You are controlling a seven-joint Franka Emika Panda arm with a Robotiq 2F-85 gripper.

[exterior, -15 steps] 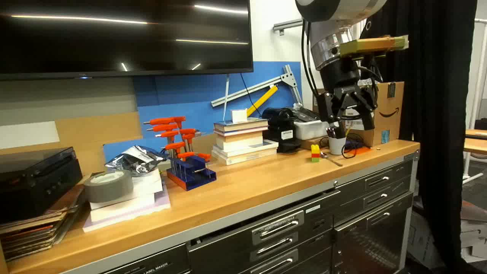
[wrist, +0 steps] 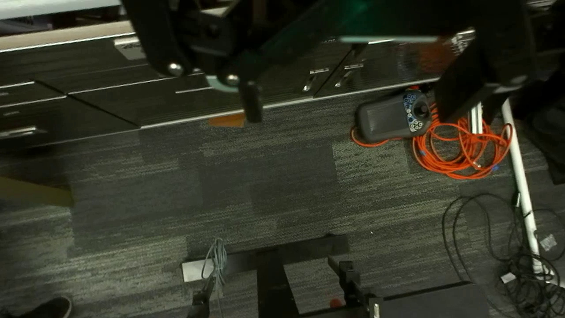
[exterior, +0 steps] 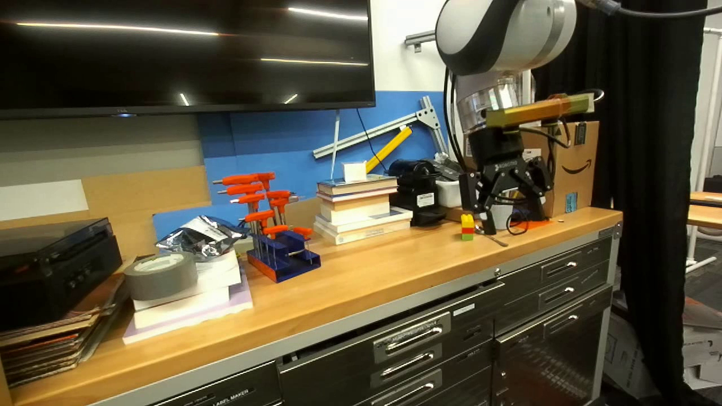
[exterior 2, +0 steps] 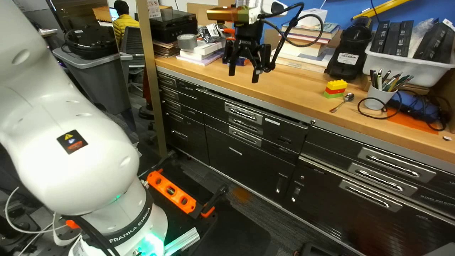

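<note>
In exterior view 2 my gripper [exterior 2: 244, 76] points downward with its fingers spread and nothing between them. The wrist view looks past the gripper onto carpet and cabinet fronts, so it hangs out in front of the counter. From exterior view 1, the gripper [exterior: 513, 222] partly hides the white pen cup [exterior: 501, 215]. A toy-block stack [exterior 2: 335, 89], yellow over red over green, stands on the worktop beside a metal spoon [exterior 2: 343, 102]. Right of these, the pen cup [exterior 2: 378, 97] is full of pens.
Along the wooden worktop [exterior: 379, 270] stand a book stack [exterior: 362, 210], a rack of orange-handled tools [exterior: 277, 254] and a tape roll [exterior: 161, 276]. A white bin [exterior 2: 409, 64] sits behind the pen cup. The worktop's front middle is clear. A teach pendant [wrist: 389, 116] lies on the floor.
My gripper has come lower in exterior view 1 and shifted slightly left, turning more upright. It now covers part of the pen cup. The objects on the worktop have not moved.
</note>
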